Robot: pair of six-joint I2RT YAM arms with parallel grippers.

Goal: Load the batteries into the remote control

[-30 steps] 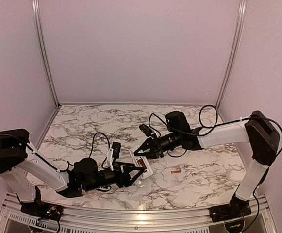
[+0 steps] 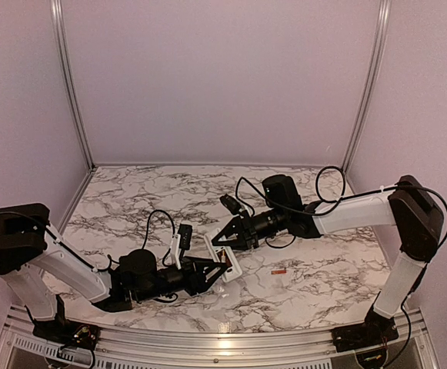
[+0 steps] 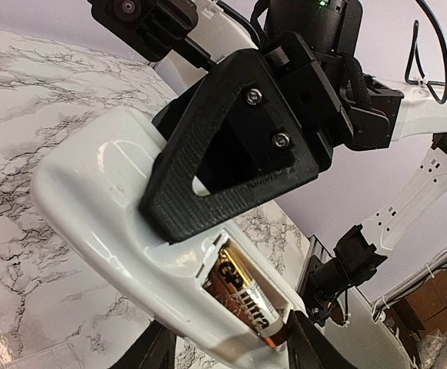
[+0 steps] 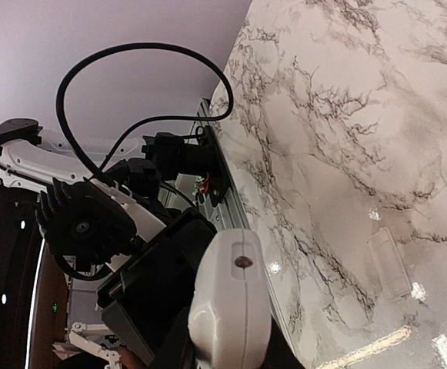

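Observation:
The white remote (image 2: 232,268) (image 3: 100,200) (image 4: 227,300) is held tilted above the table, between both grippers, its battery compartment open. My right gripper (image 2: 227,240) is shut on the remote's body. A copper-and-black battery (image 3: 242,288) lies in the compartment, and my left gripper (image 2: 218,268) has its fingertips at that end of the remote, around the battery's lower end; exactly what they grip is partly hidden. A second battery (image 2: 278,271) lies on the table to the right of the remote.
A clear plastic piece (image 4: 388,261), likely the cover, lies on the marble table (image 2: 146,192) below the remote. The back of the table is clear; the metal front rail (image 2: 215,338) runs along the near edge.
My left gripper has shifted very slightly at the remote's compartment; otherwise little visibly differs.

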